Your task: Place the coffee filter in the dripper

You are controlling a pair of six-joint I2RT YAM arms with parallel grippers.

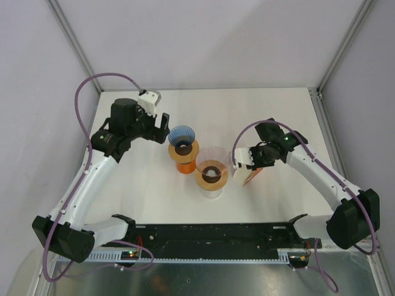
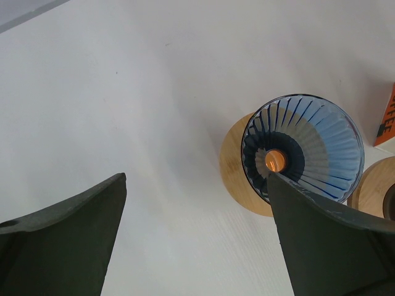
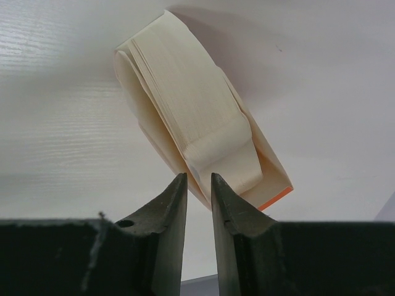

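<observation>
A blue ribbed dripper (image 1: pixel 181 134) on a wooden stand (image 2: pixel 234 160) sits beside a clear pink dripper (image 1: pixel 212 155). In the right wrist view a stack of paper filters (image 3: pixel 191 92) lies in an open box (image 3: pixel 271 182). My right gripper is over the box's near end, fingertips a narrow gap apart at the filters' edge; whether they touch paper is unclear. My left gripper stands open above and left of the blue dripper, nothing between its fingers.
An orange coffee box (image 2: pixel 386 120) stands behind the drippers in the left wrist view. The white table (image 1: pixel 247 105) is clear at the back and left. Walls border both sides.
</observation>
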